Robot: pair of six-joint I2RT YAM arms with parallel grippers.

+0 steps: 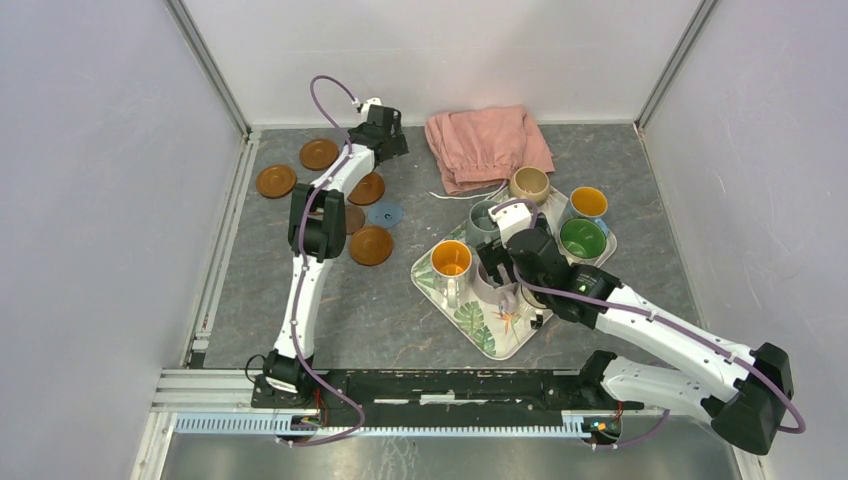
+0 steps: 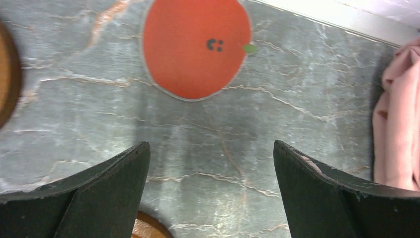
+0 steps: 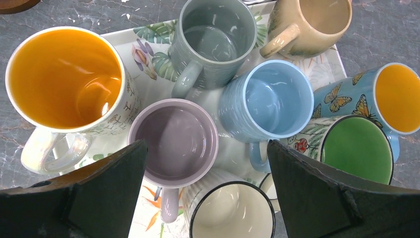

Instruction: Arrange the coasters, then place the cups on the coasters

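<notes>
A red coaster point(image 2: 195, 47) with a small smiling face lies flat ahead of my left gripper, which is open and empty above the dark surface. Over the cups, my right gripper stands open as well. In the right wrist view a mauve cup point(image 3: 174, 141) and a light blue cup point(image 3: 277, 99) sit upright near its fingers. Around them are a white mug with an orange inside point(image 3: 64, 74), a grey-green mug point(image 3: 218, 34), a beige mug point(image 3: 317, 20), a butterfly mug point(image 3: 398, 99), a green-lined mug point(image 3: 356, 148) and a cream-lined mug point(image 3: 230, 210).
The cups crowd a leaf-patterned tray point(image 1: 489, 338). Several brown coasters point(image 1: 371, 246) and a blue coaster point(image 1: 385, 215) lie beside the left arm. A folded pink cloth point(image 1: 490, 145) rests against the back wall. Bare surface lies between coasters and tray.
</notes>
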